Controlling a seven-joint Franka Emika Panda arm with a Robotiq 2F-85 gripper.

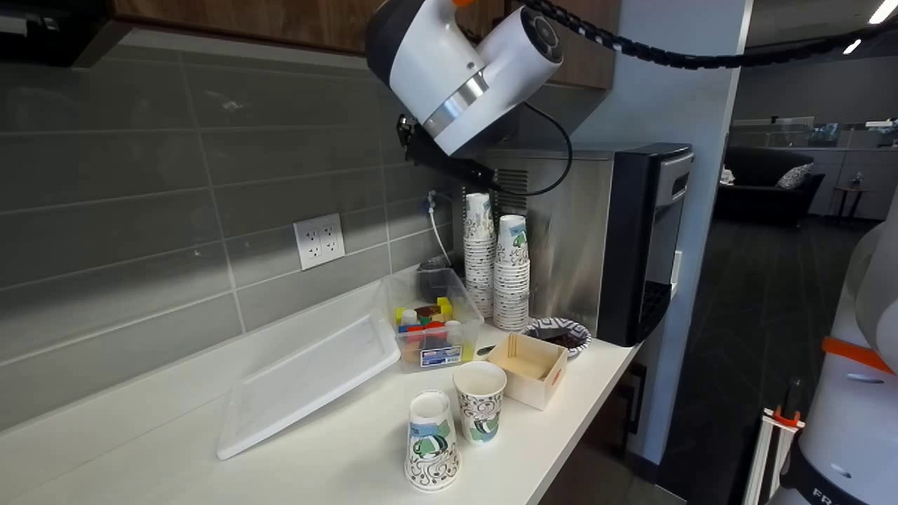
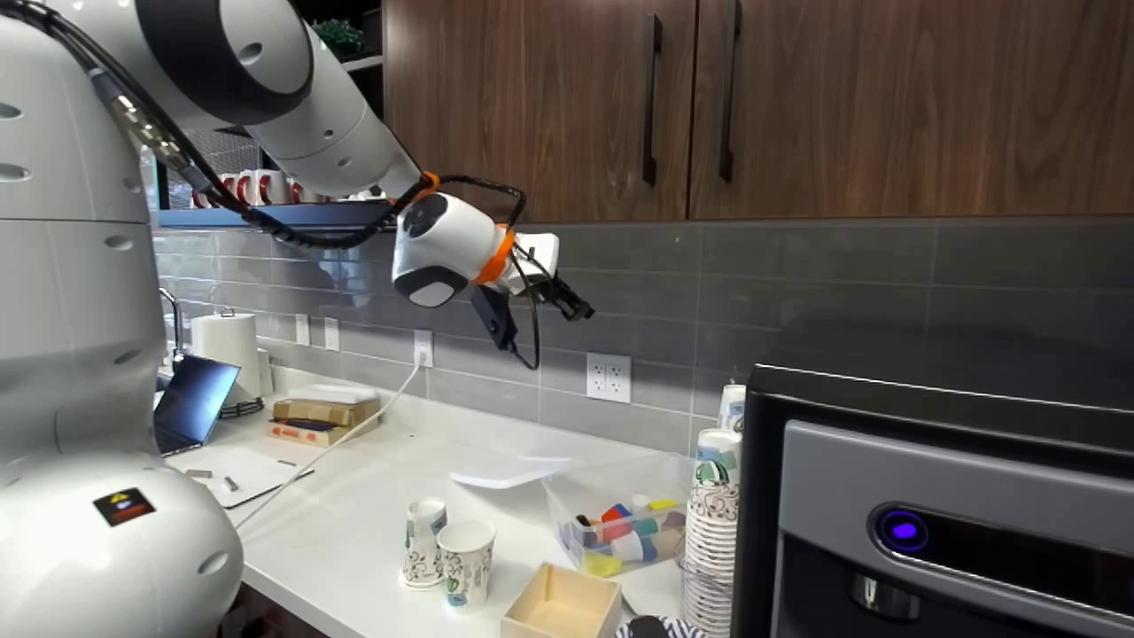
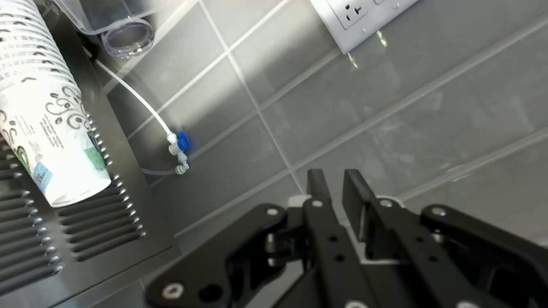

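A flat white lid-like panel [image 1: 316,383] slants low over the counter on the left. Its right end is raised near a clear bin; I cannot tell whether it touches the bin or counter. In exterior view 2 the panel [image 2: 510,472] appears thin and pale. High by the tiled wall is my gripper [image 1: 405,133], well above and apart from the panel. The wrist view shows the gripper with its fingers close together. Tile shows through the narrow gap, with no object visible in it. White shapes behind the fingers are unclear.
The clear bin [image 1: 461,324] contains colourful items. Two paper cup stacks [image 1: 511,294] stand beside a steel machine [image 1: 572,244]. Nearer are an upside-down cup [image 1: 431,442], an upright cup [image 1: 481,408] and a wooden box [image 1: 543,383]. Cabinets [image 2: 553,106] hang overhead. In exterior view 2 the counter's left side holds a laptop, boxes and a paper towel roll.
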